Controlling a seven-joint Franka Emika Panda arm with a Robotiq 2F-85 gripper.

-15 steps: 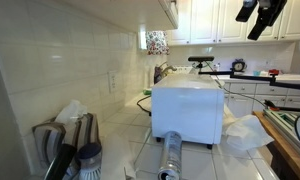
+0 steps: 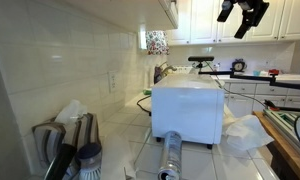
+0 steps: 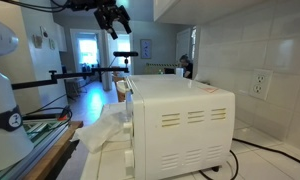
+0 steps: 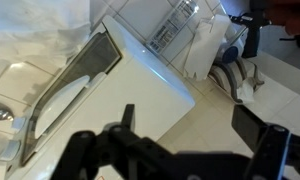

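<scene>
My gripper (image 2: pixel 234 24) hangs high over the counter, well above and apart from everything, its fingers open with nothing between them. The wrist view looks down past its two dark fingers (image 4: pixel 128 120) at a white box-shaped appliance (image 4: pixel 140 105), likely a microwave. That appliance (image 2: pixel 187 112) stands on the tiled counter, and its vented side (image 3: pixel 185 130) shows in exterior view 2. A clear or silvery cylinder (image 2: pixel 171 156) lies beside it. Crumpled white paper or plastic (image 4: pixel 35 30) spreads on its other side.
A striped holder (image 2: pixel 62 135) and a round brush (image 2: pixel 90 158) stand by the wall. A spoon (image 4: pixel 2 112) lies at the wrist view's left edge. Overhead, a cabinet (image 2: pixel 125 12) juts out. Black cable (image 3: pixel 265 148) runs along the counter behind the appliance.
In exterior view 1, my gripper has shifted left at the top of the picture, and more of it shows. The counter objects have not moved.
</scene>
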